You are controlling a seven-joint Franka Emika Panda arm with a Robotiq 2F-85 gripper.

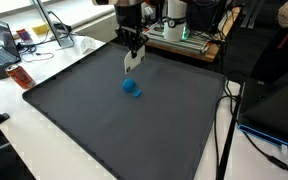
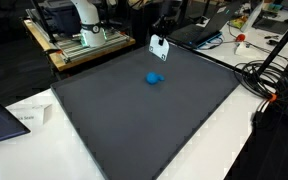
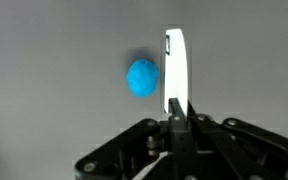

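A flat white piece [image 1: 134,61] hangs upright from my gripper [image 1: 135,46], which is shut on its top end. In the wrist view the white piece [image 3: 176,72] juts out from between the fingertips as a narrow strip. A round blue object [image 3: 142,77] lies on the dark table just beside it in that view. Both exterior views show the white piece [image 2: 159,47] raised above the table and apart from the blue object [image 2: 152,78]. A small lighter blue bit [image 1: 137,93] shows at the blue object's edge.
The dark tabletop [image 1: 114,125] is clear around the blue object and toward the front. An orange-red can [image 1: 21,76] stands beyond its left edge in exterior view 1. Black cables [image 2: 259,80] lie along one side in exterior view 2.
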